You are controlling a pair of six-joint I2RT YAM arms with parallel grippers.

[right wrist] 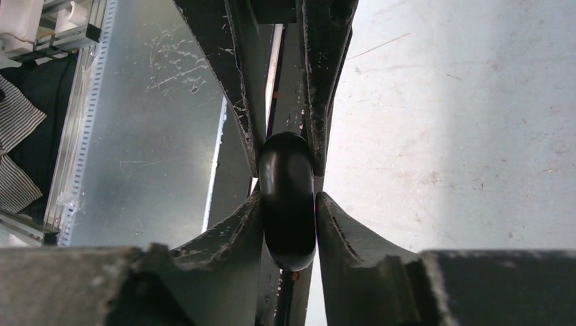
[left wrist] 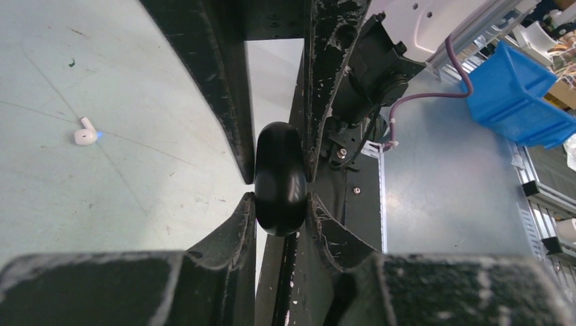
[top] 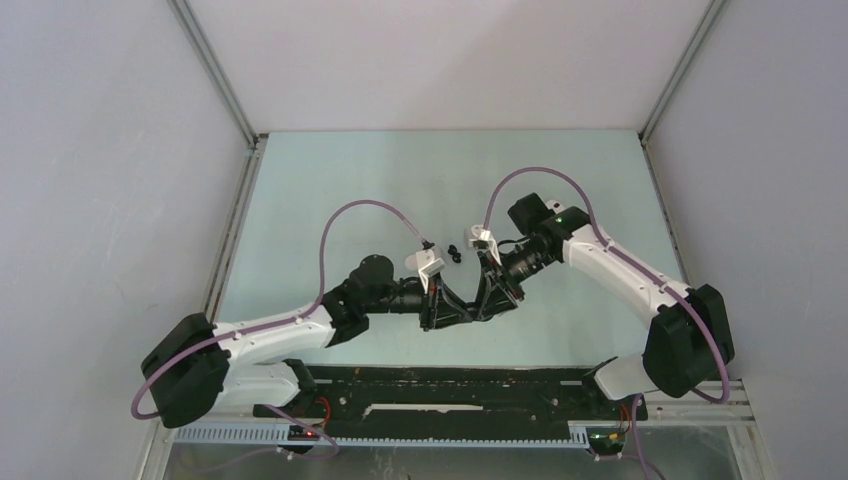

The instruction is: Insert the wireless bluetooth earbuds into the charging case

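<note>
The black charging case (left wrist: 280,178) is held between both grippers at the middle front of the table. My left gripper (top: 463,310) is shut on it; in the left wrist view its fingers press on either side of the case. My right gripper (top: 484,308) meets it from the right, with fingertips at both sides of the case (right wrist: 287,204); whether they grip it is unclear. Small dark earbuds (top: 454,255) lie on the table behind the grippers. A white earbud (left wrist: 86,134) also shows in the left wrist view.
The pale table (top: 350,170) is clear at the back and left. Its front edge borders a dark rail and metal strip. A blue bin (left wrist: 502,88) stands off the table in the left wrist view.
</note>
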